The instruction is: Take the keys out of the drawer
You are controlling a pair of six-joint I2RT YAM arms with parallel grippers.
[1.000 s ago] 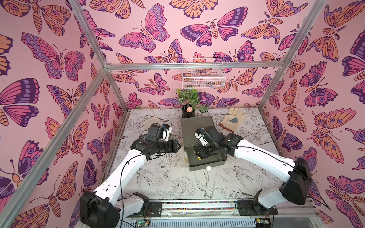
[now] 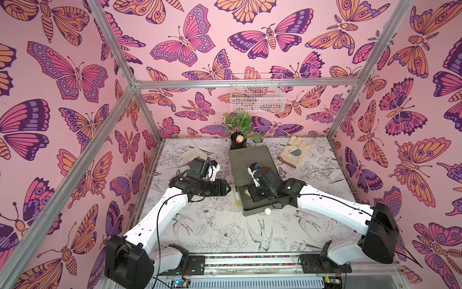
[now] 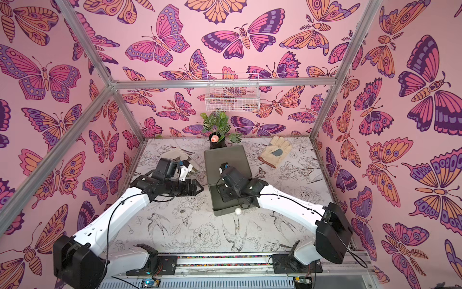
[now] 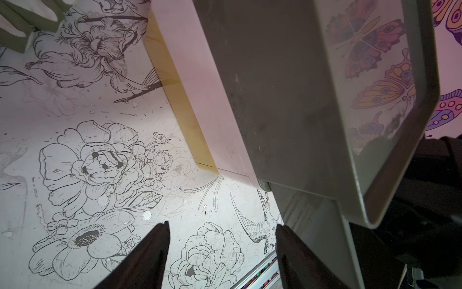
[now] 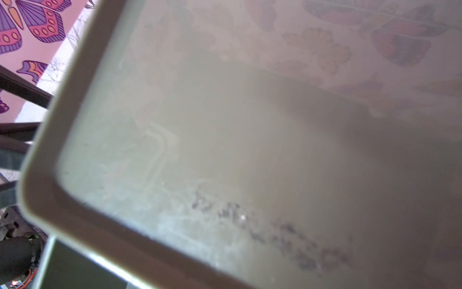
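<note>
A grey-green drawer [image 2: 263, 208] is pulled out from the grey drawer unit [image 2: 251, 156] at mid-table. Small dark and pale items in it, in the top left view, are mostly hidden by my right gripper [image 2: 254, 191] over the drawer; whether they are keys I cannot tell. Its wrist view shows the unit's blurred empty top; whether the gripper is open or shut is unclear. My left gripper is left of the unit, fingers apart with nothing between them, facing the unit's side in the left wrist view.
A potted plant [image 2: 236, 143] stands behind the unit. A work glove [image 2: 294, 152] lies at the back right, a pale item [image 2: 189, 155] at the back left. A white ball [image 2: 267, 211] shows near the drawer's front. The front table is clear.
Both arms have shifted slightly: the left gripper a little down in the top left view, the right arm slightly down and right.
</note>
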